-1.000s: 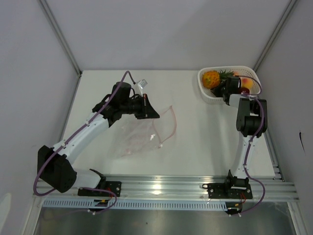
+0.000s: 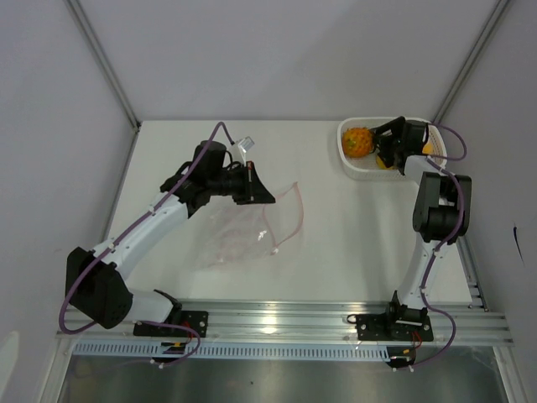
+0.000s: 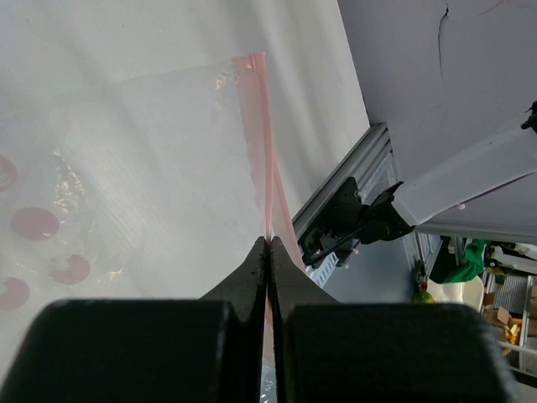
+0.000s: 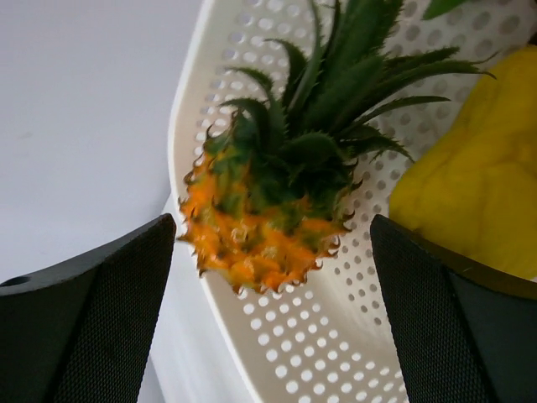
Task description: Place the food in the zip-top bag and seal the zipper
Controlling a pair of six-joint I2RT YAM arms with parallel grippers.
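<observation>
The clear zip top bag (image 2: 239, 235) with a pink zipper lies on the table. My left gripper is shut at the bag's pink zipper edge (image 3: 256, 126); whether film is pinched between its fingers is hard to tell. In the white perforated basket (image 2: 363, 173) at back right, a small pineapple (image 4: 260, 227) with green crown lies beside a yellow food item (image 4: 470, 176). My right gripper hangs over them, open, its fingers either side of and just before the pineapple, nothing held.
The table's middle right (image 2: 352, 243) is clear between bag and basket. Walls and metal rails bound the table at back, sides and front.
Since a second ago my right gripper and arm have risen and shifted slightly over the basket, which sits a little differently. The left arm is unchanged.
</observation>
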